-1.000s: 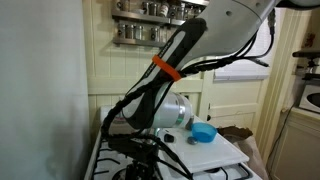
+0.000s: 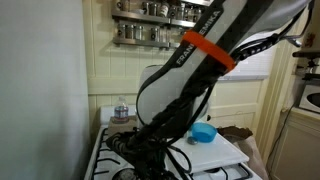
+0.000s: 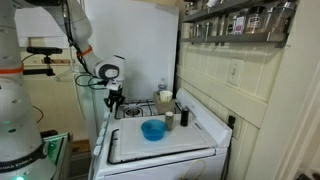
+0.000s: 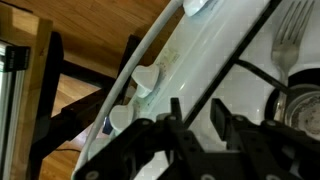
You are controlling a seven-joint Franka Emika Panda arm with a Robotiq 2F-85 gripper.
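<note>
Low over the front left of the white stove [image 3: 112, 145], my gripper has its fingers apart, with nothing visible between them. In the wrist view the fingertips lie over the stove's front edge. A metal fork [image 4: 289, 45] lies at the right of that view, above a round burner [image 4: 300, 108], apart from the fingers. White control knobs [image 4: 146, 76] line the stove front. A blue bowl [image 3: 153, 130] rests on the white cover of the stovetop, well away from the gripper.
Two small shakers [image 3: 184, 116] stand behind the bowl, and a clear bottle [image 2: 121, 110] is at the stove's back left. Spice shelves [image 2: 143, 32] hang on the wall. Wooden floor [image 4: 85, 30] shows beyond the stove front. Around the bowl the cover is mostly clear.
The arm has swung to the right in exterior view 1, its orange band moving right and up. The clear bottle at the back shows more plainly now. The bowl has not moved.
</note>
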